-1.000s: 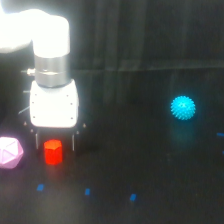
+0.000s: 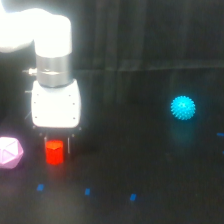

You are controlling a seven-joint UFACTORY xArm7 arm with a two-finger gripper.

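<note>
The white arm comes in from the upper left of the camera view, with the gripper [image 2: 55, 142] low over a small red block [image 2: 54, 152]. Thin dark fingers reach down on both sides of the block; whether they touch it is too small to tell. A pink and white faceted ball [image 2: 9, 152] lies at the left edge, beside the gripper. A cyan spiky ball [image 2: 182, 108] sits alone on the right.
The dark table [image 2: 135, 150] has several small blue marks along its lower part. The middle and lower right are clear.
The gripper has shifted very slightly, and its fingers appear a little closer around the red block. The balls have not moved.
</note>
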